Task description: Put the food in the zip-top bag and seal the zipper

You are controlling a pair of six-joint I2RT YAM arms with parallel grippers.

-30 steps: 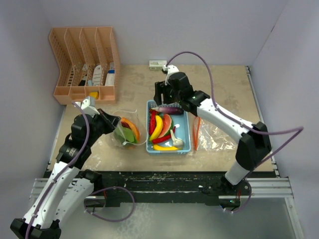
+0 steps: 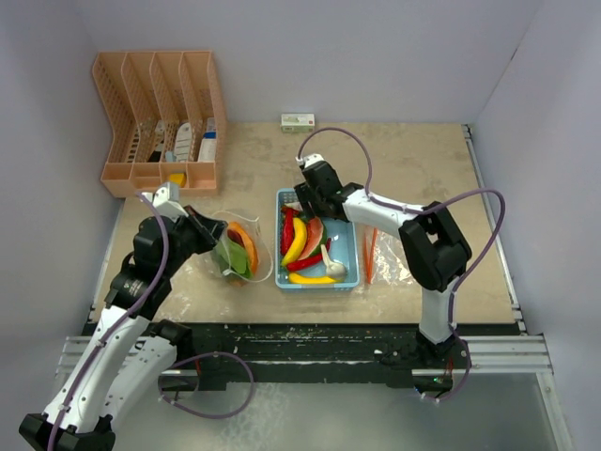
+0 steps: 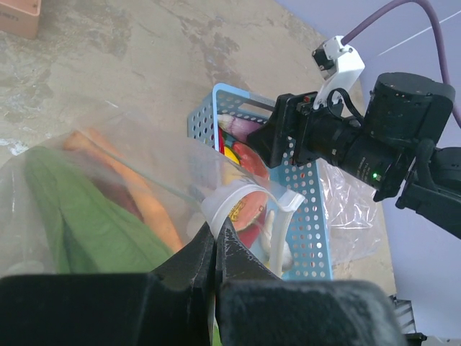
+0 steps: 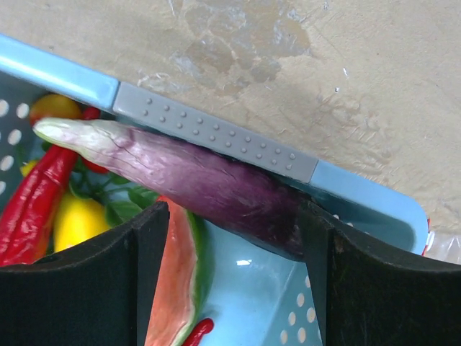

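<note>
The clear zip top bag (image 2: 252, 256) lies open-mouthed at centre left, with a green item (image 3: 94, 216) and an orange item (image 3: 148, 205) inside. My left gripper is shut on the bag's rim, holding its mouth (image 3: 241, 189) up. The blue basket (image 2: 349, 252) beside it holds the other food. Against the basket's far wall rests a purple eggplant (image 4: 194, 176). My right gripper stands open over it, one finger on each side. From above, that gripper mostly covers the eggplant.
In the basket are a watermelon slice (image 4: 173, 277), red peppers (image 4: 36, 205), yellow bananas (image 2: 296, 242) and a whitish bulb (image 2: 331, 265). Flat plastic bags (image 2: 392, 261) lie to the right. A peach rack (image 2: 117, 174) stands back left, a small box (image 2: 298, 122) at the back.
My right gripper has come down and nearer, from beyond the basket onto the eggplant at its far side. The left arm has stayed still, while the bag's mouth has shifted slightly.
</note>
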